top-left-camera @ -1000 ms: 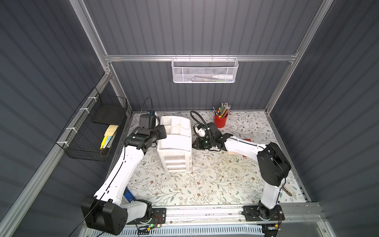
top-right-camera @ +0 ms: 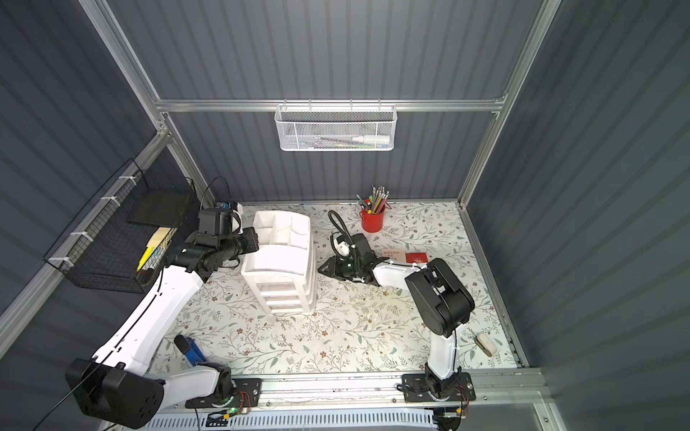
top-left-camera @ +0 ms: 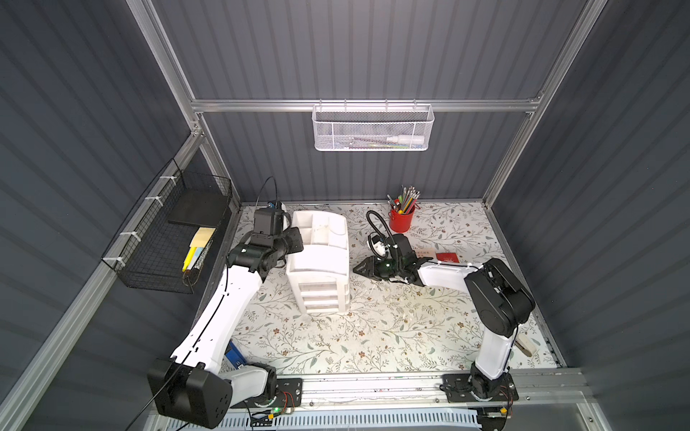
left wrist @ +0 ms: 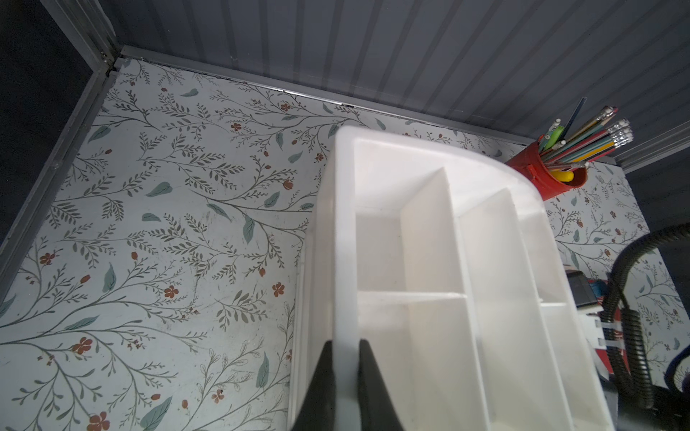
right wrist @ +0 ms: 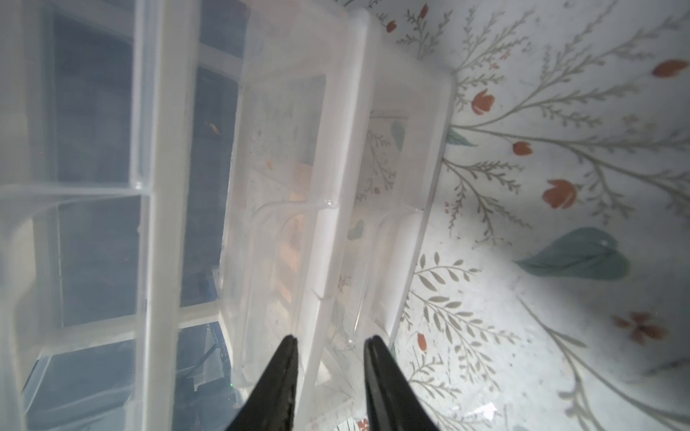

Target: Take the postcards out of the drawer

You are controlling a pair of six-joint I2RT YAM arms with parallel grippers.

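Note:
A white plastic drawer unit (top-left-camera: 317,260) stands left of centre. In the left wrist view the thin rim (left wrist: 346,237) of its top tray passes between the fingers of my left gripper, which is shut on it. My right gripper is part open beside the unit's right side, its fingertips close to a translucent drawer (right wrist: 345,179); whether they touch it I cannot tell. Nothing is held there. Through the drawer wall shows a blurred orange-pink patch (right wrist: 291,237), perhaps a card. A red card (top-right-camera: 416,258) and a pale pink card (top-right-camera: 392,253) lie behind my right arm.
A red cup (top-left-camera: 401,219) of pencils stands at the back wall. A black wire basket (top-left-camera: 161,248) hangs at the left, a white mesh basket (top-left-camera: 372,133) at the back. The front middle of the table (top-left-camera: 388,330) is clear.
My right gripper has drawn slightly rightward and down, a little away from the drawer unit. More of the cards behind the arm now shows. My left arm has stayed still.

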